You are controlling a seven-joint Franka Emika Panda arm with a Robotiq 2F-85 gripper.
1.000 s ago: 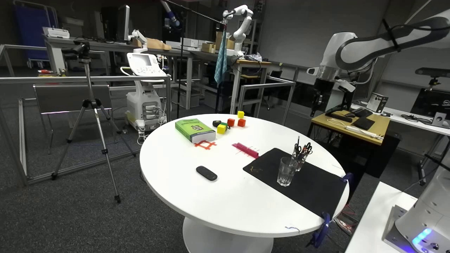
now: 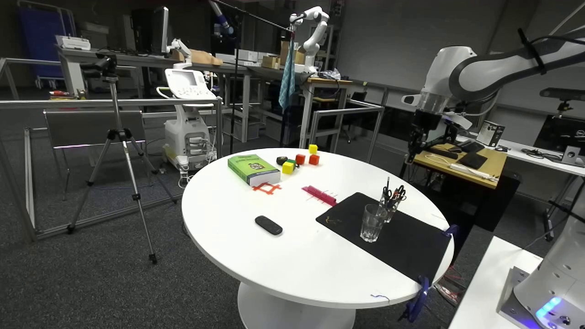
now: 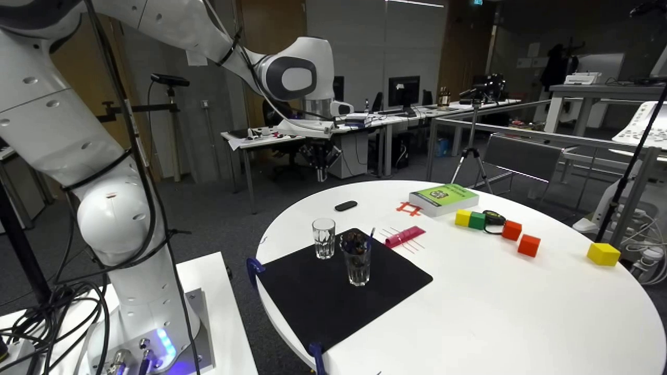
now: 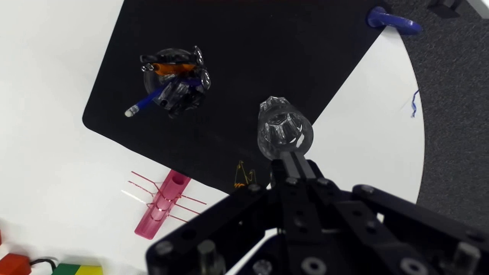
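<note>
My gripper is shut, and nothing shows between its fingers. It hangs well above the table, as exterior view 1 shows, with the gripper [image 2: 409, 159] apart from everything below. On the black mat stands an empty clear glass [image 2: 371, 224], upright; in the wrist view this glass [image 4: 285, 128] appears just beyond the fingertips. Near it on the mat is a second glass [image 3: 358, 265] filled with pens and scissors. A dark pink holder [image 4: 162, 204] with thin sticks through it lies by the mat's edge.
Blue clamps [image 3: 254, 269] grip the black mat [image 3: 312, 300] at the table edge. A green book [image 2: 253, 169], a black case [image 2: 268, 225], a red frame [image 2: 267, 188] and several coloured cubes [image 3: 529, 245] lie on the white table. Its front left is clear.
The arm has shifted slightly to the right in exterior view 1, and the gripper hangs a little lower with a changed tilt. Objects on the table have not moved.
</note>
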